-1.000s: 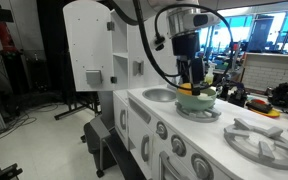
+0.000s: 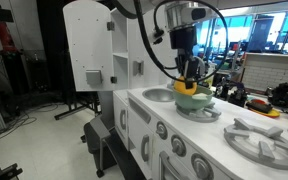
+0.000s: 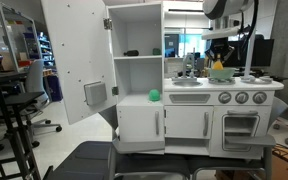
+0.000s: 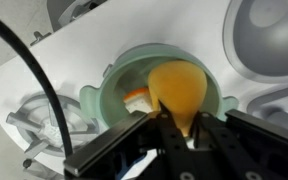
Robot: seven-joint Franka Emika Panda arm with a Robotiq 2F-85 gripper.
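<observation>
A yellow-orange object [image 4: 178, 88], rounded in outline, sits between the fingers of my gripper, which is shut on it. Below it is a pale green pot [image 4: 112, 103] with two side handles, on a burner of the stove. Inside the pot lies an orange and white piece [image 4: 137, 101], partly covered by the held object. In exterior view 1 the yellow object [image 2: 186, 86] shows at the pot's rim, under the gripper [image 2: 191, 80]. Exterior view 2 has the yellow object [image 3: 218, 66] just above the pot [image 3: 222, 74].
A round sink [image 4: 269, 38] lies beside the pot, and a grey burner [image 4: 52, 122] on its other side. The white cabinet door [image 3: 76, 45] stands open. A green item [image 3: 154, 95] rests on the counter's left part. Bare counter lies around the front burner [image 2: 264, 143].
My gripper and the yellow object have risen slightly over the pot. More of the yellow object shows above the rim now. The pot stays in place.
</observation>
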